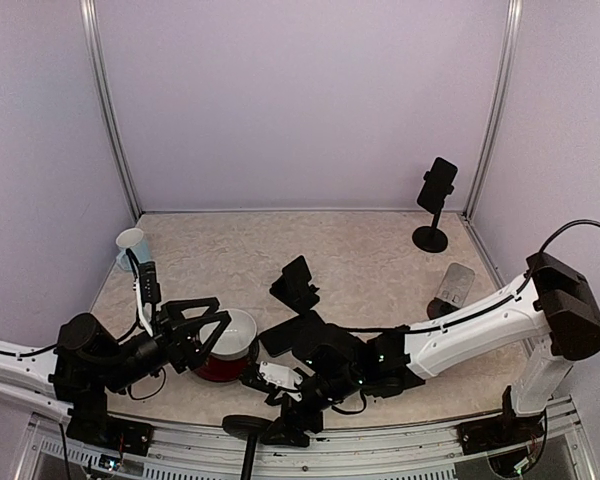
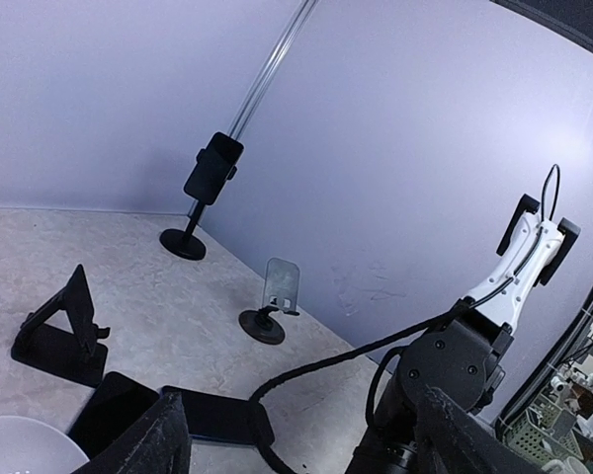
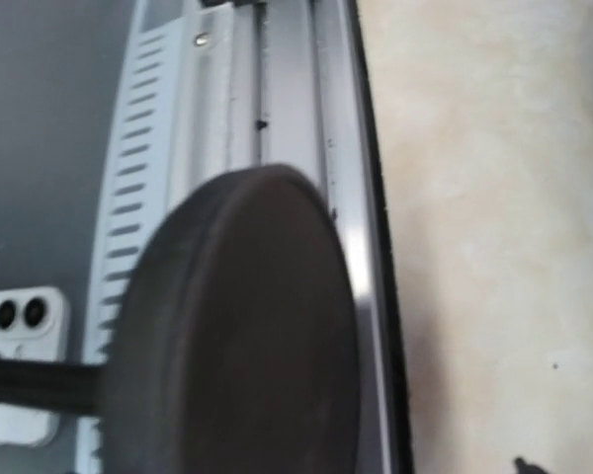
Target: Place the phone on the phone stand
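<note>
My right gripper (image 1: 280,410) is low at the front edge, holding a phone stand with its round black base (image 1: 246,425) in the air over the metal rail; in the right wrist view that base (image 3: 242,326) fills the middle, with a stem and a white phone (image 3: 20,336) beyond the edge. My left gripper (image 1: 205,330) is part open above a white bowl (image 1: 235,330), empty. Dark phones (image 2: 217,415) lie on the table behind the right arm. An angled black stand (image 1: 295,285) is at centre, a tall stand (image 1: 430,238) at back right. The right gripper's fingers are hard to make out.
A clear stand (image 2: 282,286) stands at the right. A light blue mug (image 1: 130,250) sits at the back left. The back middle of the table is clear.
</note>
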